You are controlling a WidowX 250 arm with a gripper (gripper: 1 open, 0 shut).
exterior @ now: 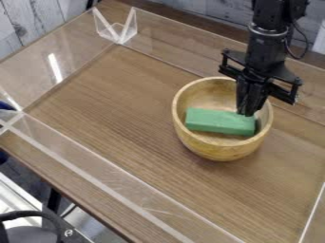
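Note:
A wooden bowl (197, 142) sits on the table (102, 114) right of centre, with a green block (219, 121) lying inside it. My black gripper (249, 102) hangs at the bowl's back right rim, above and just behind the block. It is shut, and I see nothing held between its fingers, though their tips are small and dark here.
A clear plastic item (116, 27) stands at the back left. A black robot part (26, 228) is at the front left corner. The left and front of the table are otherwise clear.

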